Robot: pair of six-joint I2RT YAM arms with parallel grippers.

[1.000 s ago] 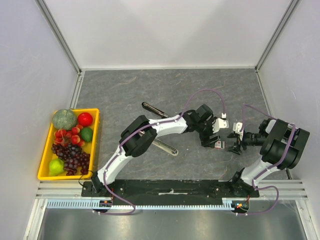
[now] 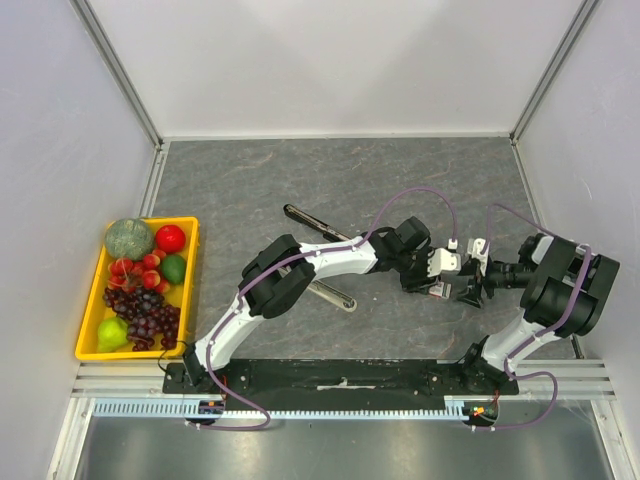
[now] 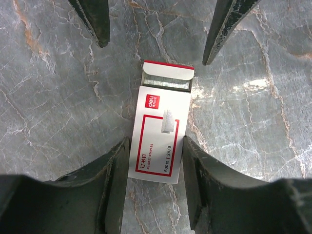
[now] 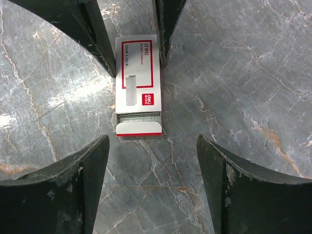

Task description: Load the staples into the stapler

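Note:
A small white-and-red box of staples (image 3: pixel 159 131) lies on the grey stone table, its flap end open with staples showing. My left gripper is shut on the box's closed end. My right gripper stands open just beyond the flap end, nothing between its fingers. In the top view the box (image 2: pixel 439 290) sits between both grippers at the right of the table. Two long dark-and-silver objects (image 2: pixel 335 296), likely staplers, lie mid-table, partly hidden under my left arm.
A yellow basket (image 2: pixel 92 320) of fruit and vegetables fills the left side. The back of the table (image 2: pixel 350 165) is clear.
My left gripper has shifted slightly toward the front. The right gripper has moved very little.

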